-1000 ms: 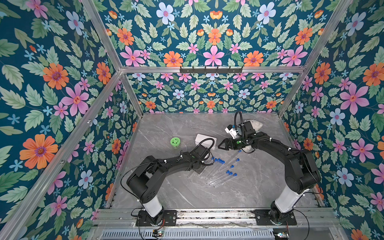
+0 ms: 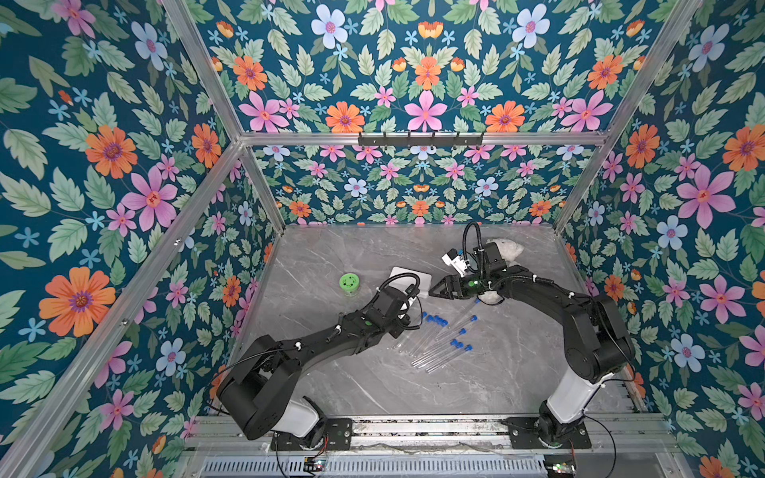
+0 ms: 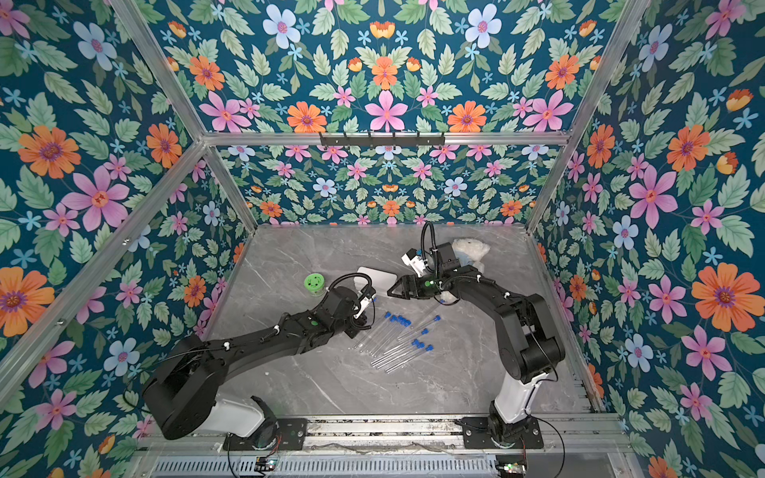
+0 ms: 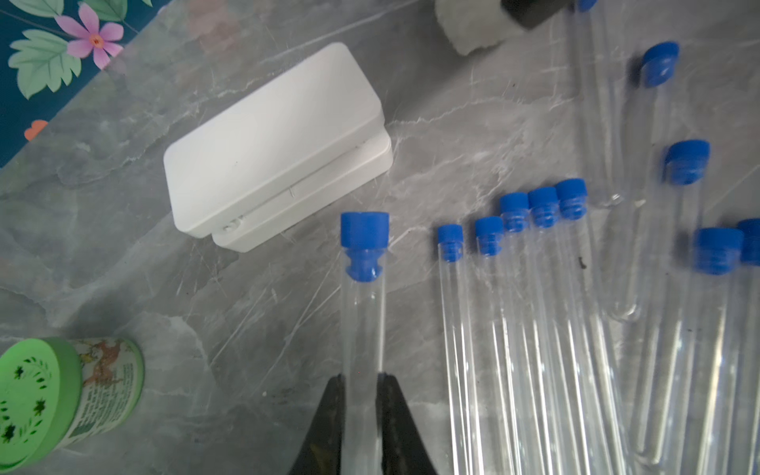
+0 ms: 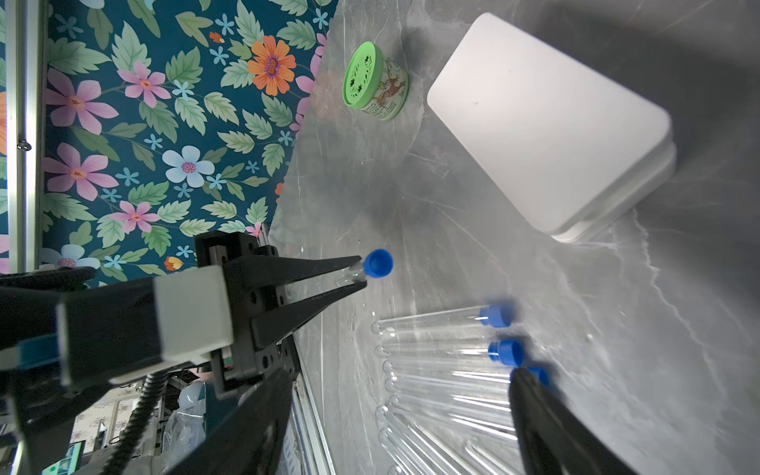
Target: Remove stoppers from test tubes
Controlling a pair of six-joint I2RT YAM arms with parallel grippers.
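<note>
My left gripper is shut on a test tube topped with a blue stopper, raised above the table; in the right wrist view that stopper points toward my right gripper. My right gripper hangs to the right of the held tube, its fingers apart in the right wrist view, nothing visible between them. Several test tubes with blue stoppers lie on the table, below and right of the held tube.
A white box lies behind the tubes. A green-lidded container stands at the left, and a pale crumpled object lies at the back right behind my right arm. The front-middle table is largely clear.
My left arm's elbow has swung out to the left and its wrist has shifted and turned slightly. My right gripper has moved a little toward the left gripper.
</note>
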